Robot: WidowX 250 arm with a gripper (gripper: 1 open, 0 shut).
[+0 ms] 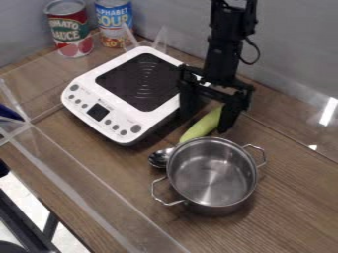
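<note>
My black gripper (209, 103) reaches down from the top just right of the white induction cooker (121, 119), open, over a yellow-green banana-like object (204, 126). That object lies on the wooden counter, partly behind the gripper and the pot. A steel pot (211, 178) with two handles stands in front of it. A spoon (160, 156) lies just left of the pot, its far part hidden.
Tomato sauce (69, 30) and alphabet soup (114, 22) cans stand at the back left. A blue object (8, 117) shows at the left edge. The counter (291, 208) is clear at the right.
</note>
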